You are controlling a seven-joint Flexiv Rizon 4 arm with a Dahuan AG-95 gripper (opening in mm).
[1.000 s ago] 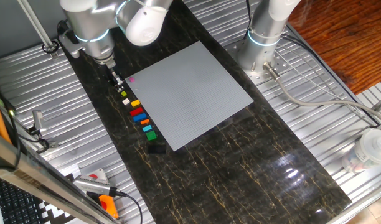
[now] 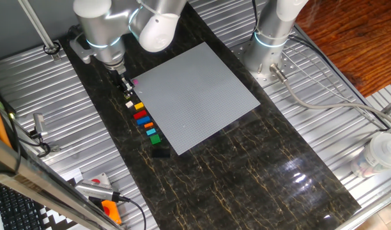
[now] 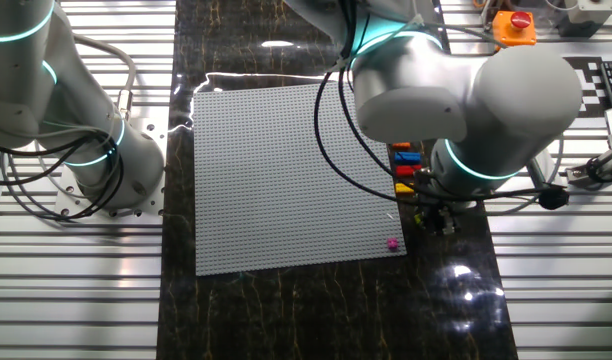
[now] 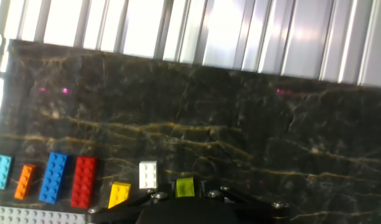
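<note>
A lime-green brick (image 4: 185, 187) lies on the dark marbled tabletop, between the fingertips of my gripper in the wrist view. The fingers stand apart on either side of it, with a narrow dark gap on the right, so the gripper looks open around the brick. From exterior view 1, the gripper (image 2: 127, 89) points down just off the left corner of the grey baseplate (image 2: 195, 96). A small magenta piece (image 3: 392, 244) sits at one corner of the baseplate.
Beside the lime brick, a row holds a white brick (image 4: 148, 175), a yellow brick (image 4: 119, 194), a red brick (image 4: 84, 181), a blue brick (image 4: 53, 177), an orange brick (image 4: 25, 181) and a light-blue brick (image 4: 0, 171). A green brick (image 2: 155, 138) lies farther along. The baseplate's middle is bare.
My gripper has moved slightly right and down in exterior view 1, coming over the lime brick, which was clearer to see before. The other bricks have not moved.
</note>
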